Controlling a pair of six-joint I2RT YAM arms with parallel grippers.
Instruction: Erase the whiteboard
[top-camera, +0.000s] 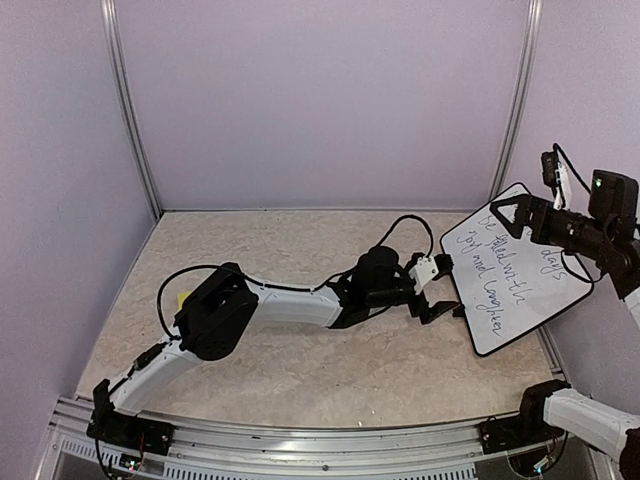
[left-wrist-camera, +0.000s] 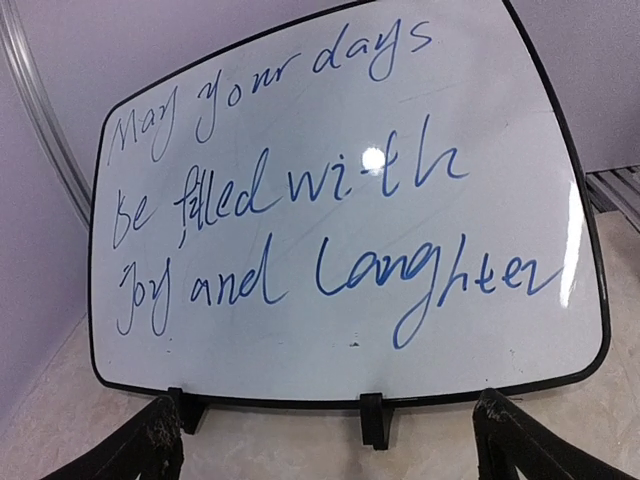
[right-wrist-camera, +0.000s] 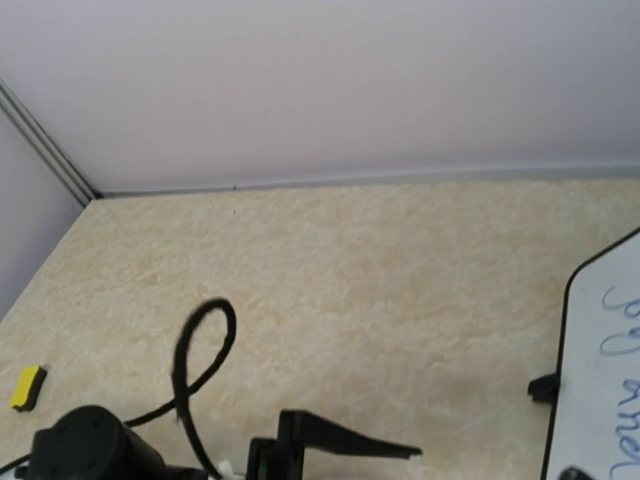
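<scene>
The whiteboard (left-wrist-camera: 330, 230) carries three lines of blue handwriting: "May your days / be filled with / joy and laughter". It leans at the right of the table in the top view. Just off its near-left edge, my left gripper (top-camera: 444, 286) is open, its fingers (left-wrist-camera: 135, 445) spread low before the board with nothing between them. My right gripper (top-camera: 506, 219), also open and empty, hangs over the board's upper part and covers some writing there. A yellow and black eraser (right-wrist-camera: 28, 388) lies far left on the table, mostly hidden behind the left arm from above.
Two black clips, one of them the front clip (left-wrist-camera: 375, 420), project from the board's lower edge close to the left gripper. A cable loop (right-wrist-camera: 205, 350) rises from the left arm. The middle and back of the table (top-camera: 290, 235) are bare.
</scene>
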